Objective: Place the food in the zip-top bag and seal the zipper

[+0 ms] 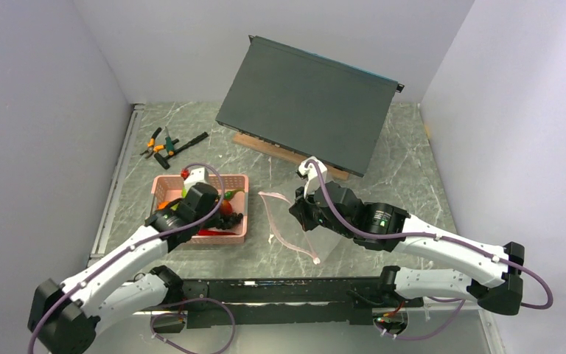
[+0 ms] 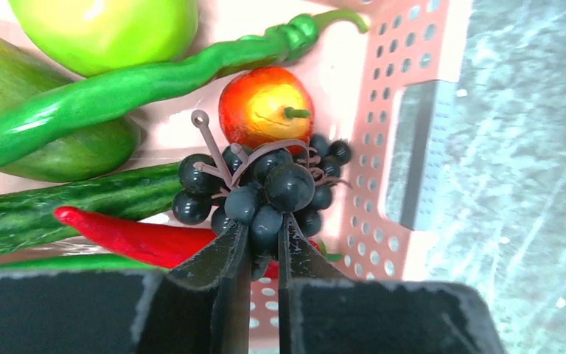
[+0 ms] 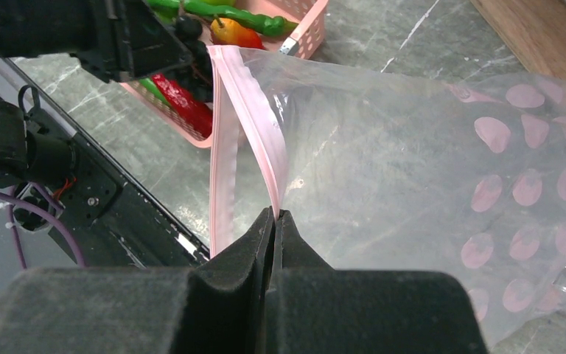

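Note:
In the left wrist view, a bunch of dark grapes [image 2: 289, 186] hangs from the tips of my left gripper, which is shut on it. The bunch is over the right end of the pink basket [image 2: 372, 184]; some berries lie close to the basket's end wall. My right gripper is shut on the pink-edged rim of the clear zip top bag [image 3: 383, 169]. The bag's mouth gapes beside the basket, and no food shows inside it. In the top view the left gripper's tips are hidden by its arm.
Around the grapes lie a red-yellow fruit [image 2: 265, 110], a red chili [image 2: 140, 234], a green pepper [image 2: 155, 82], a cucumber [image 2: 81, 214] and more produce. Tools [image 1: 169, 147] lie back left. A dark panel [image 1: 309, 103] on a wooden strip stands behind the bag.

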